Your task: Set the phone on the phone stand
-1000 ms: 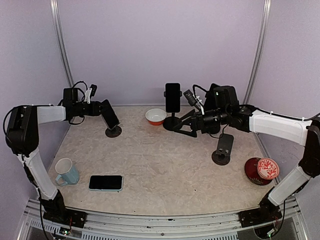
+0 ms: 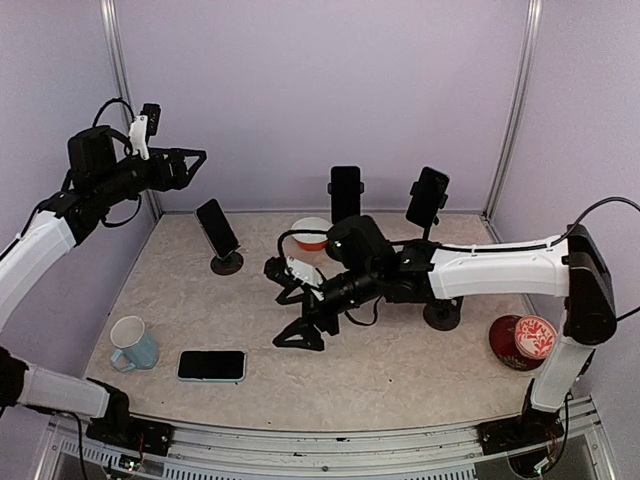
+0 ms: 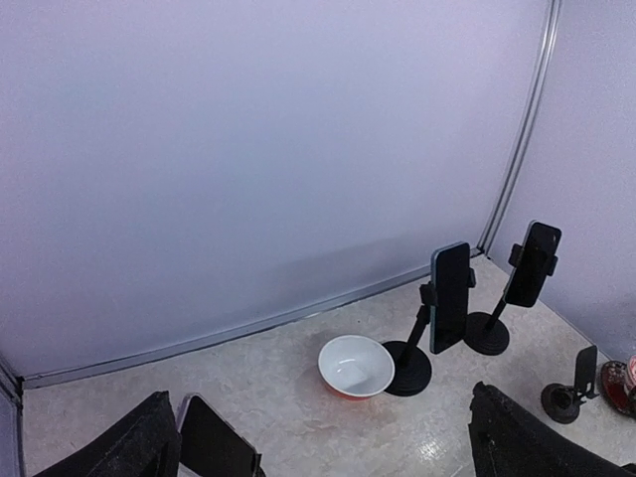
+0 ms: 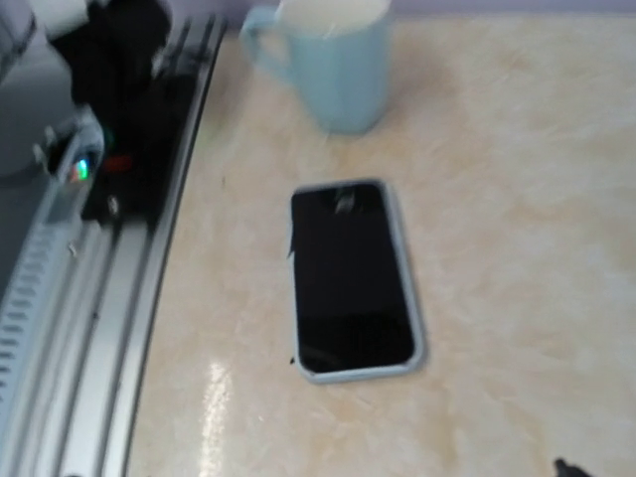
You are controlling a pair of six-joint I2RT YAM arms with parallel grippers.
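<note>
A black phone in a pale case [image 2: 211,365] lies flat on the table's front left, beside a light blue mug [image 2: 134,343]; the right wrist view shows the phone [image 4: 353,283] close up, below the mug [image 4: 338,70]. My right gripper [image 2: 296,318] is open, above the table, up and right of the phone. My left gripper [image 2: 178,168] is open and raised, clear of a black stand at the back left holding a phone-like slab [image 2: 218,232]. More stands with dark slabs [image 2: 345,190] [image 3: 449,296] stand at the back centre and right.
A white-and-red bowl [image 2: 311,227] sits at the back centre. A red dish with a patterned cup [image 2: 535,336] is at the right edge. The centre front of the table [image 2: 350,390] is clear.
My right arm has swung left and toward the front, nearer the lying phone. My left arm has risen and come forward from the back-left stand.
</note>
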